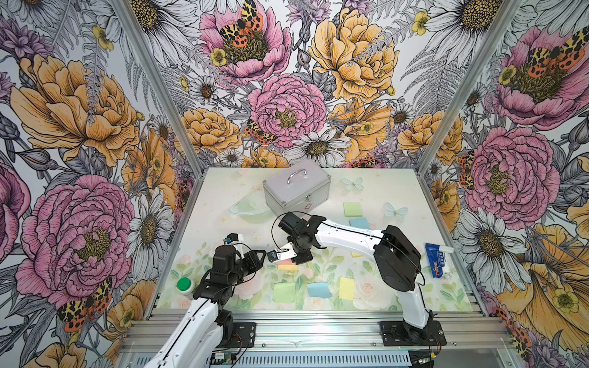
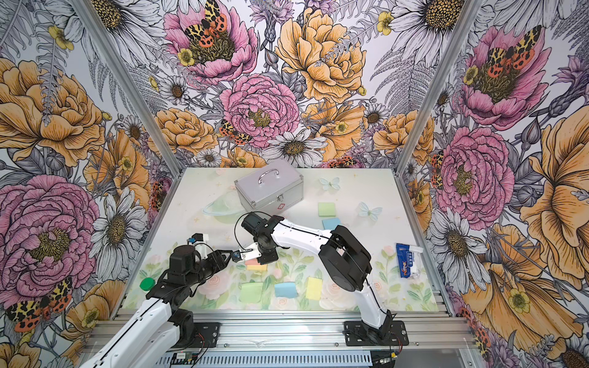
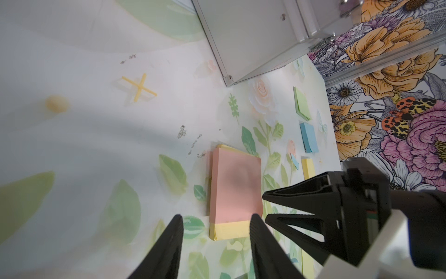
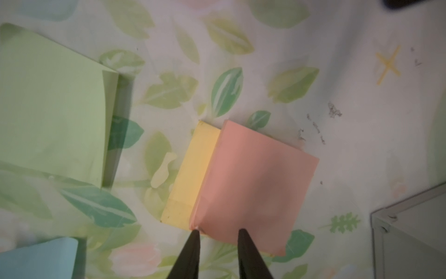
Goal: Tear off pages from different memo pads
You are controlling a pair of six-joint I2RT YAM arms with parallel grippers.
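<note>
A pink memo pad [image 4: 253, 186] lies on a yellow pad [image 4: 189, 181], seen below both grippers in the wrist views. My left gripper is open just short of the stack, with nothing between its fingers. My right gripper hangs over the stack's edge, fingers apart and empty; in the left wrist view its black fingers point at the pink pad's right side. A green pad [image 4: 51, 107] and a blue pad [image 4: 32, 260] lie beside the stack. More green, blue and yellow pads lie farther off.
A silver case [image 1: 294, 190] stands at the back middle. A green-capped jar [image 1: 184, 284] is at the front left, a blue package [image 1: 435, 260] at the right. The left middle of the table has free room.
</note>
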